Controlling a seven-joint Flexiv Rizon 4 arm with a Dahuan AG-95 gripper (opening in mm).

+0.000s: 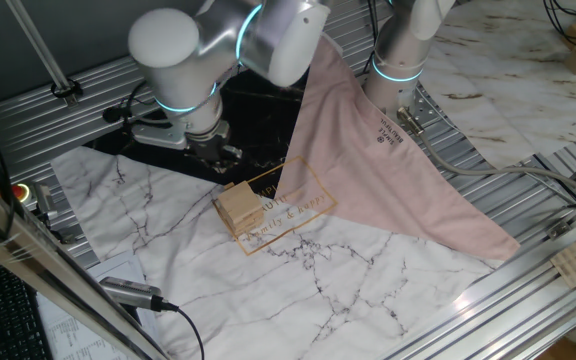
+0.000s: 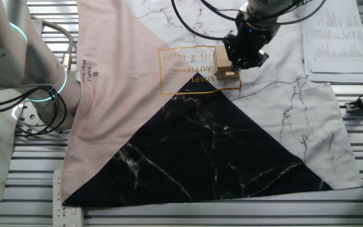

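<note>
A small stack of pale wooden blocks (image 1: 238, 208) rests on the marble-patterned cloth, over the corner of the gold printed frame. The same blocks (image 2: 222, 58) show near the top of exterior view 2, partly covered by the gripper. My dark gripper (image 1: 226, 160) hangs above the black part of the cloth, just behind the stack in exterior view 1. From the other side, the gripper (image 2: 247, 60) overlaps the right edge of the blocks. Its fingers are dark and small, so their opening is unclear. Contact with the blocks cannot be made out.
The cloth has pink (image 1: 353, 150), black (image 2: 188, 151) and white marble areas, with clear room around the stack. A cabled silver device (image 1: 133, 293) lies at the front left, near papers (image 2: 336, 38) and a keyboard (image 1: 3, 310). Metal posts and slats surround the cloth.
</note>
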